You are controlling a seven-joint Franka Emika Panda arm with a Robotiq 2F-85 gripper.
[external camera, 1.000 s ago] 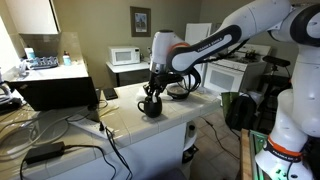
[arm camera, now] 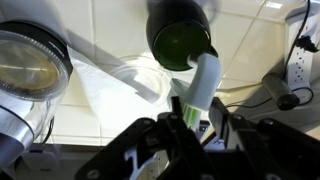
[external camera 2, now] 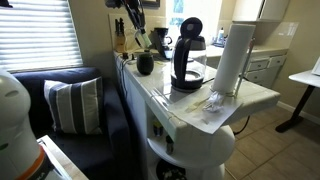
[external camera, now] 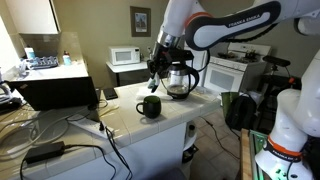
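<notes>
A white tube with a green part [arm camera: 205, 82] sits between the dark fingers of my gripper in the wrist view, and the fingers appear shut on it. Its white end points toward the dark mug [arm camera: 180, 32], whose inside looks green. From exterior view 1, the gripper [external camera: 154, 74] is above the mug [external camera: 151, 106], with the pale tube [external camera: 153, 88] hanging just over the rim. Exterior view 2 also has the tube [external camera 2: 144, 39] higher than the mug [external camera 2: 146, 64], which stands upright on the white counter [external camera 2: 160, 92].
A glass kettle [external camera 2: 190, 60] and a paper towel roll [external camera 2: 232, 58] stand farther along the counter, near crumpled white paper [external camera 2: 214, 102]. Cables [external camera: 105, 132] and a power strip [external camera: 45, 152] lie on the left. In exterior view 1, the glass kettle is behind the mug.
My gripper has risen from close over the mug, and the pale tube has come up with it. The mug stays in place.
</notes>
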